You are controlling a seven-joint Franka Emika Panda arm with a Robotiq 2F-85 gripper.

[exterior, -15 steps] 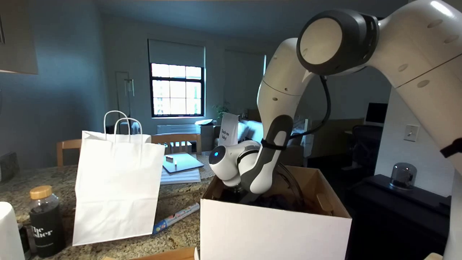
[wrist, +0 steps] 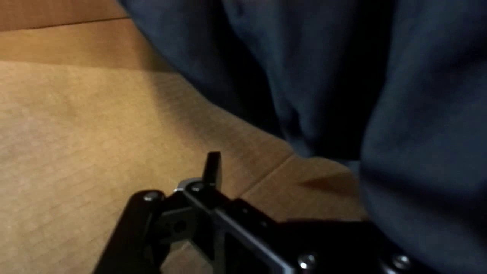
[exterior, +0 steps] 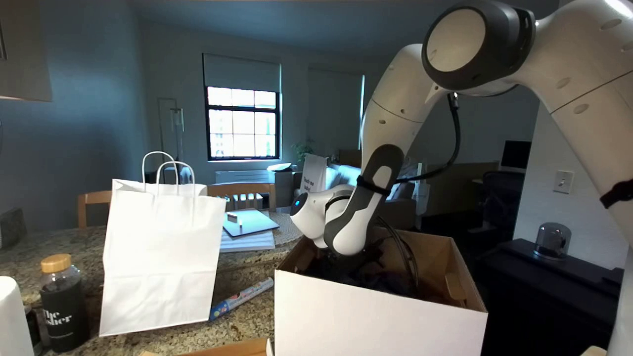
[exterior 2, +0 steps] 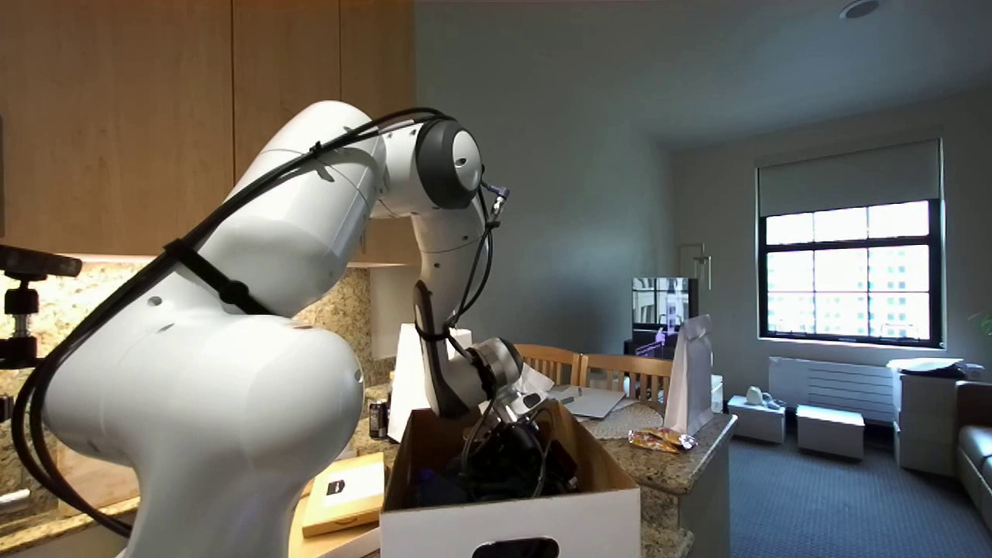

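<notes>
My gripper [exterior 2: 521, 442] reaches down into an open cardboard box [exterior: 380, 314], white outside and brown inside. In the wrist view one black finger [wrist: 212, 169] stands clear over the brown cardboard, with nothing against its tip. The other finger is hidden at the lower right behind dark navy cloth [wrist: 424, 114], which hangs in folds across the right half of that view. The gripper is open. Whether the cloth lies between the fingers or only in front of them I cannot tell. Dark items and cables fill part of the box.
A white paper bag [exterior: 160, 261] stands on the granite counter, left of the box. Between them lies a blue and white tube [exterior: 240, 299]. A dark bottle [exterior: 63, 305] is farther left. Papers and a laptop [exterior: 249, 222] rest behind. The box walls closely surround my hand.
My arm's elbow has shifted right and slightly back, and the hand has risen a little. The box's right side has moved slightly right and toward the camera.
</notes>
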